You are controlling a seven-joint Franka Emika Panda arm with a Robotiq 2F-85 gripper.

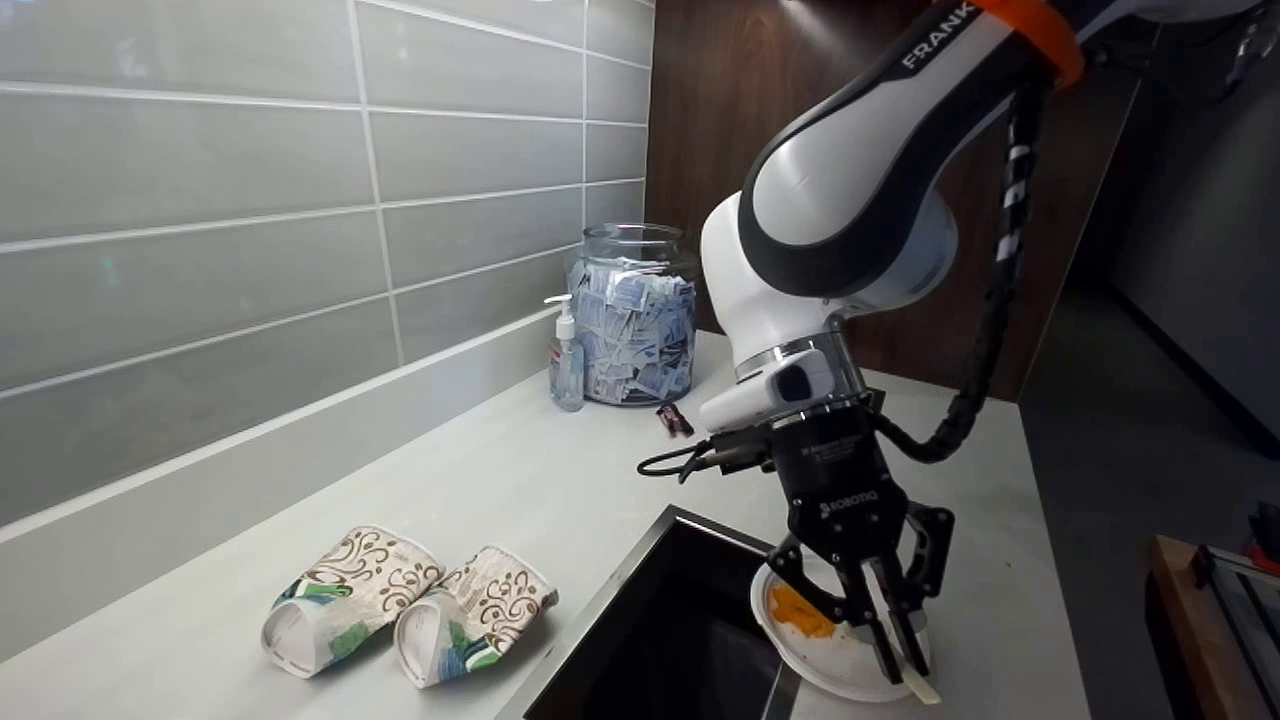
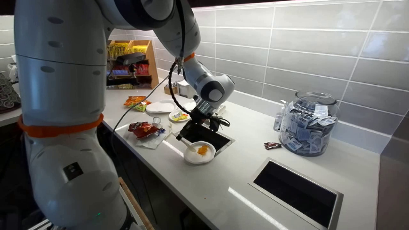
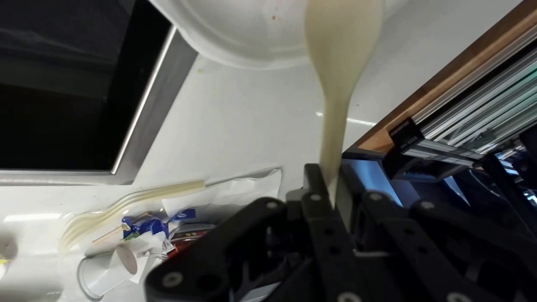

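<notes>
My gripper is shut on the narrow handle of a pale spoon (image 3: 334, 95), whose broad bowl points away from the fingers. That bowl overlaps the edge of a white plate (image 3: 241, 50) in the wrist view; whether it touches the plate, I cannot tell. Orange food (image 2: 203, 149) sits on the plate, with the spoon reaching in from the left in exterior view 2. The plate stands beside a dark rectangular opening (image 1: 672, 636) in the counter and seems to overlap its frame. In exterior view 1 my fingers hide part of the plate.
Two crumpled patterned cups (image 1: 354, 594) lie left of the opening. A red snack bag (image 2: 142, 129), a small cup (image 3: 107, 269) and other pale cutlery (image 3: 166, 192) lie nearby. At the back stands a packet-filled glass jar (image 2: 308, 126). Counter right of the plate is clear.
</notes>
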